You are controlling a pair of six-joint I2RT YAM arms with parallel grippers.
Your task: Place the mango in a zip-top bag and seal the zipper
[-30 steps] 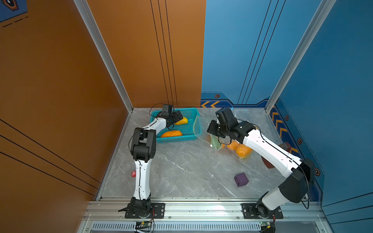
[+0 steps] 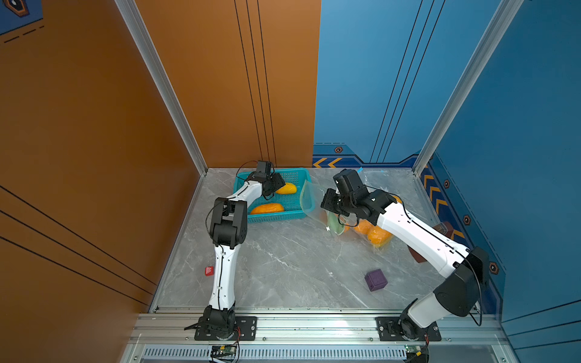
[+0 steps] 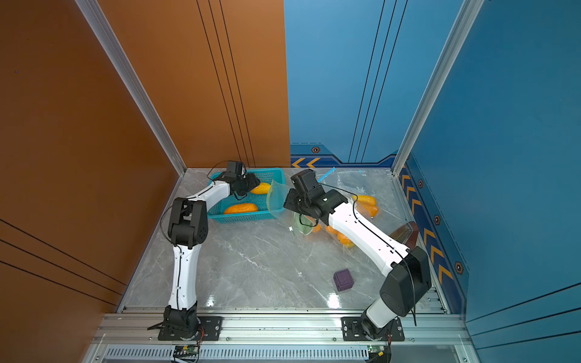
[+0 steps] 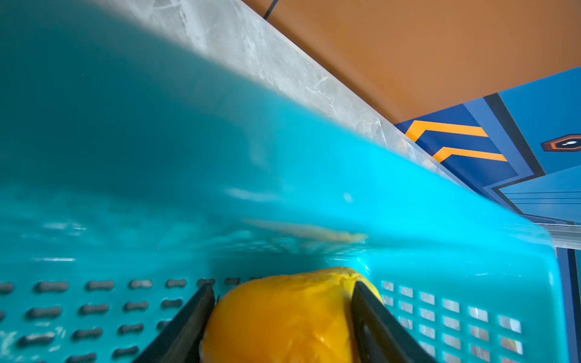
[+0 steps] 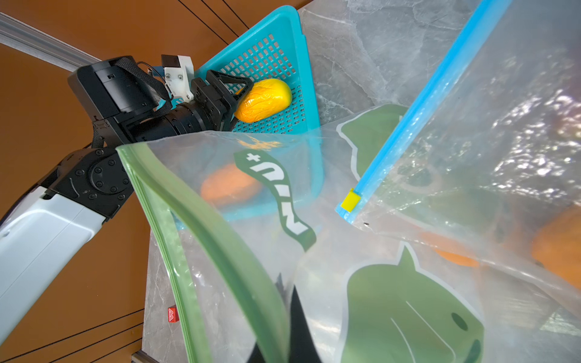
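A yellow mango [image 4: 284, 323] lies in the turquoise basket [image 2: 284, 216]. My left gripper reaches into the basket with one finger on each side of this mango. The fruit fills the gap, but whether the fingers press on it cannot be made out. A clear zip top bag with green print [image 5: 411, 314] hangs from my right gripper, which is shut on its green-edged rim. The bag's mouth gapes toward the basket, and orange fruit shows inside it.
Another orange fruit [image 2: 267, 208] lies in the basket's near part. A blue-zip bag [image 5: 423, 109] and several orange fruits [image 2: 379, 236] lie on the right. A purple block [image 2: 375, 279] and a small red block [image 2: 208, 270] stand apart. Middle front is clear.
The left arm has shifted slightly right and toward the mango over the last second. My right arm and the bag it holds have hardly moved.
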